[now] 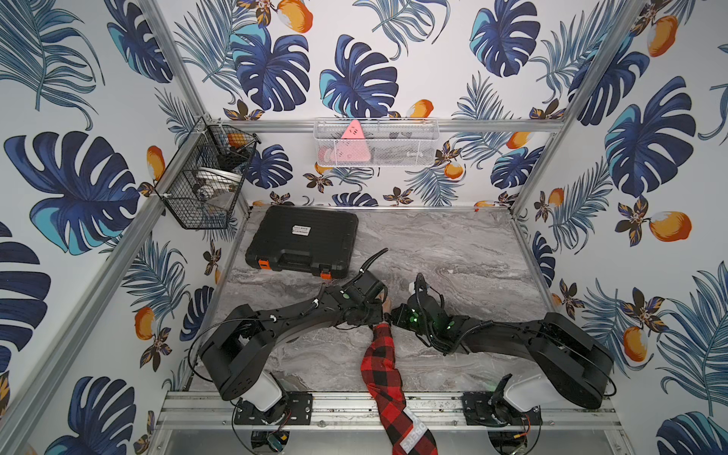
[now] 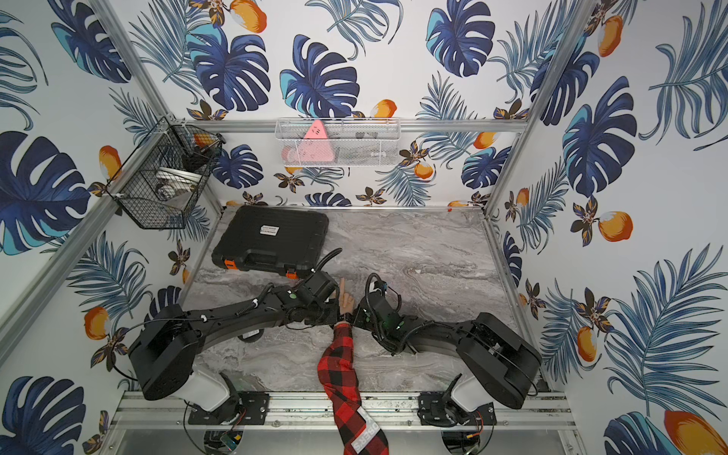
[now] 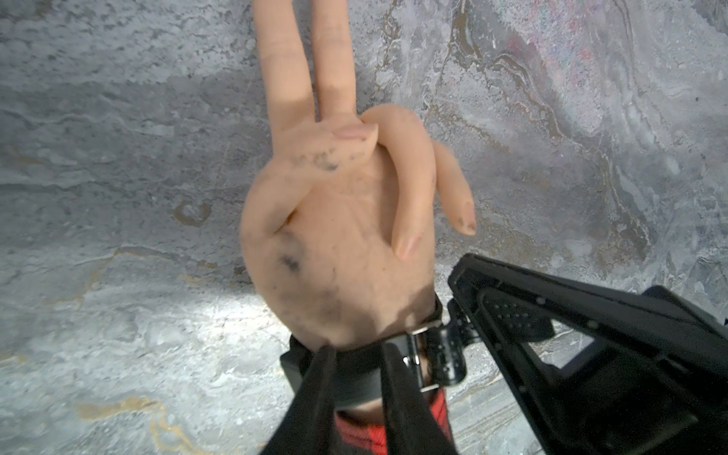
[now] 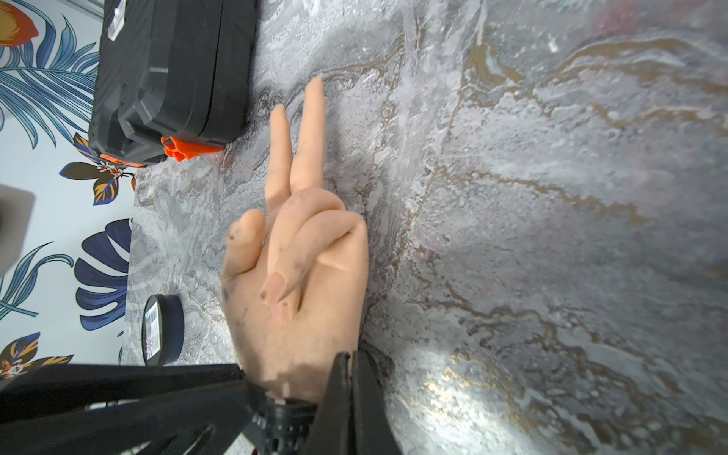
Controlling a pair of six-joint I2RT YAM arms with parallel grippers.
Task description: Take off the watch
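Observation:
A model hand (image 3: 349, 250) in a red-and-black checked sleeve (image 1: 383, 364) lies palm up, two fingers straight. Around its wrist runs the black watch strap (image 3: 364, 388), with a metal buckle (image 3: 413, 350) on its right side. In the left wrist view my left gripper is over the strap, its fingers slightly apart and closed on dark strap material; the exact grip is blurred. My right gripper is shut beside the wrist, tips together, nothing visible between them. Its body stands close to the loose strap part (image 3: 447, 352); whether they touch is unclear.
A black case (image 1: 303, 239) with orange latches lies at the back left. One small round black object (image 4: 163, 330) rests left of the hand. Baskets hang on the left wall (image 1: 204, 182) and back wall (image 1: 409, 144). The table's right side is clear.

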